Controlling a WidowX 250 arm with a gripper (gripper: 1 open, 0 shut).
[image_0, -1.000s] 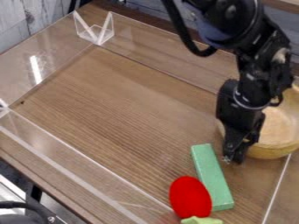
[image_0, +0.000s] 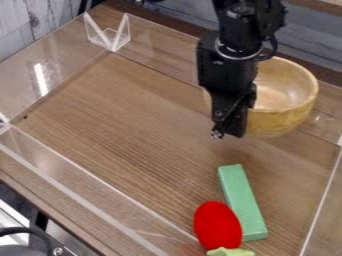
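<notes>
My gripper (image_0: 221, 125) is shut on a tan, shallow bowl (image_0: 274, 95) at the upper right, its fingertips at the bowl's near-left rim. The black wrist and gripper body cover part of the bowl. Below, a mint-green bar (image_0: 238, 200) lies on the wooden table (image_0: 100, 135), with a red object (image_0: 217, 225) with a green part at the bottom edge, next to it.
A clear plastic rack-like item (image_0: 110, 30) stands at the back left. The left and middle of the table are clear. A black cable shows at the lower left.
The gripper and bowl have moved up the view and to the left, away from the green bar. The bar and red object have stayed in place.
</notes>
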